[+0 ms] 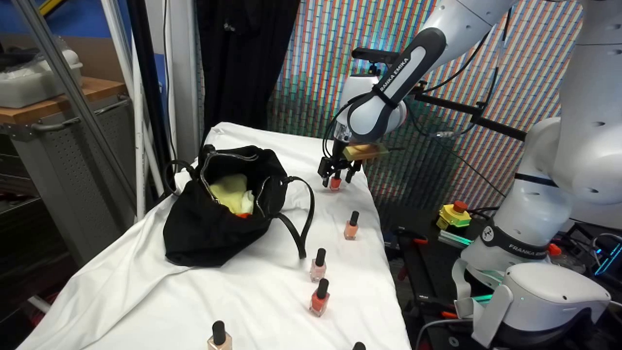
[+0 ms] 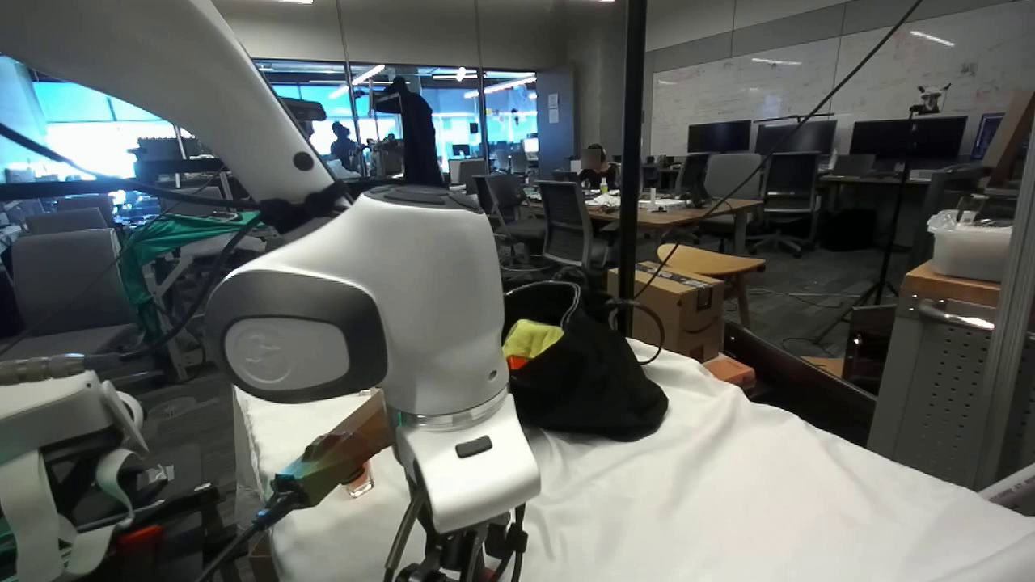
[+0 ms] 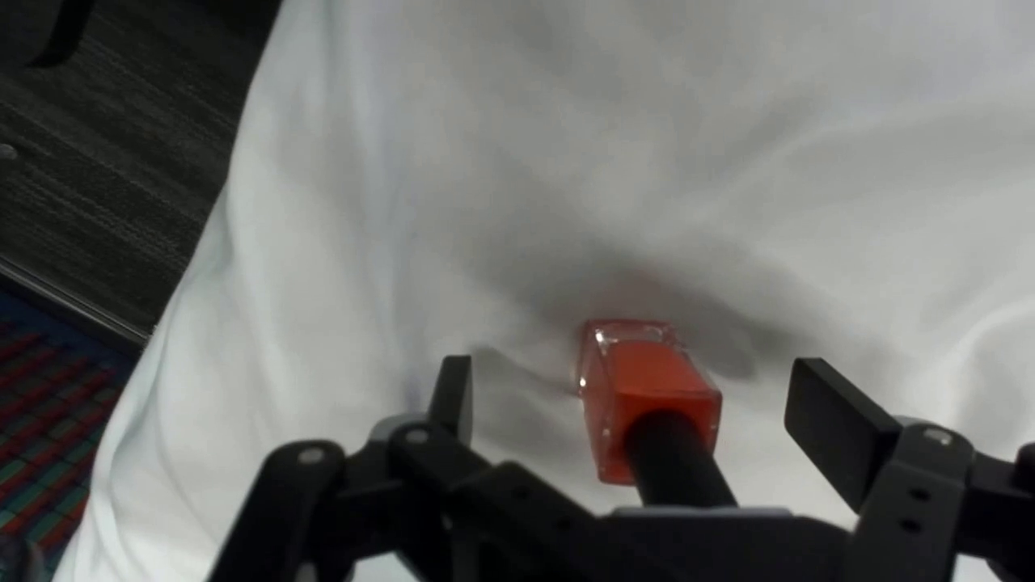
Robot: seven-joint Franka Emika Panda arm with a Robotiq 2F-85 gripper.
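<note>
A square red-orange nail polish bottle (image 3: 652, 383) with a black cap stands upright on the white cloth, seen from above in the wrist view. My gripper is open around it, one finger on each side with a gap to the glass; neither fingertip touches it. In exterior view 1 the gripper (image 1: 339, 178) points down at the far right end of the table, the red bottle (image 1: 335, 184) showing between its fingers. A black bag (image 1: 227, 216) gapes open on the cloth, yellow fabric (image 1: 231, 192) inside. In exterior view 2 the arm hides the fingertips.
Other polish bottles stand nearer the camera: peach (image 1: 351, 229), pale pink (image 1: 318, 269), coral red (image 1: 319, 301) and beige (image 1: 219, 340). A bag strap (image 1: 303, 233) lies beside them. The right table edge drops off close to the gripper.
</note>
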